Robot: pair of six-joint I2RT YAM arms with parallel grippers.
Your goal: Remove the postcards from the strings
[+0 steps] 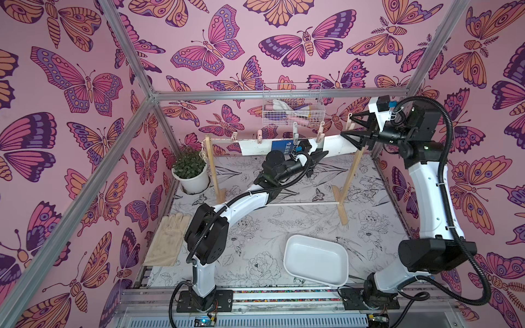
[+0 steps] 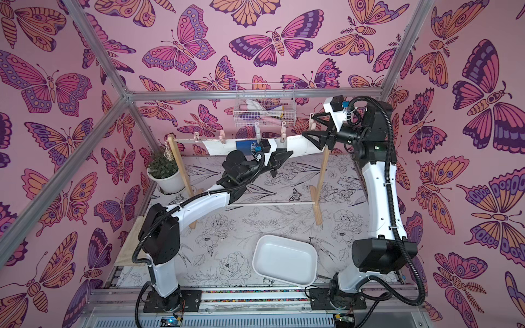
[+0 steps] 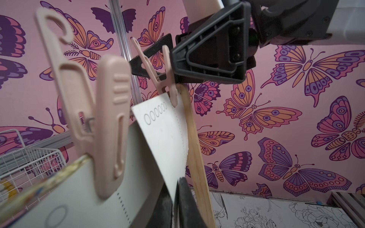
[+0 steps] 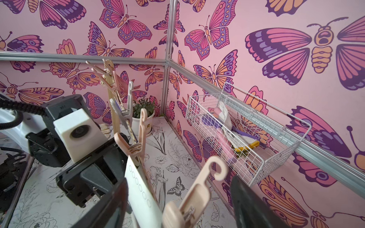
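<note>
White postcards hang from a string between two wooden posts, held by pale pink and grey clothespins. At the right end, one white postcard (image 3: 163,125) curves down, its lower edge between the fingers of my left gripper, which is shut on it. That card's top is still gripped by a pink clothespin (image 4: 195,197). My right gripper (image 1: 346,129) stands open around this clothespin, one finger (image 4: 119,197) on either side, with gaps visible. Farther left hangs a blue card (image 1: 281,146), partly behind the left arm. Another pink clothespin (image 3: 110,125) is close to the left wrist camera.
An empty white tray (image 1: 316,237) rests on the table's front. A wire basket (image 4: 228,133) with cloths hangs on the back rail. The potted plant (image 1: 191,169) stands left of the wooden rack, and beige gloves (image 1: 167,239) lie at the left edge.
</note>
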